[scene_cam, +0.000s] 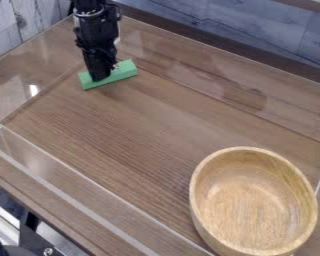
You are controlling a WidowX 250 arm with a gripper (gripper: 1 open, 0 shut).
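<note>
My black gripper (101, 66) reaches down at the upper left onto a green rectangular block (120, 71) lying on the wooden table. Its tips are at the block's top, over its middle; whether they are open or shut on it is too small to tell.
A round light wooden bowl (252, 197) stands at the lower right. The middle of the table (149, 140) is bare. Panelled walls border the table at the back and upper left.
</note>
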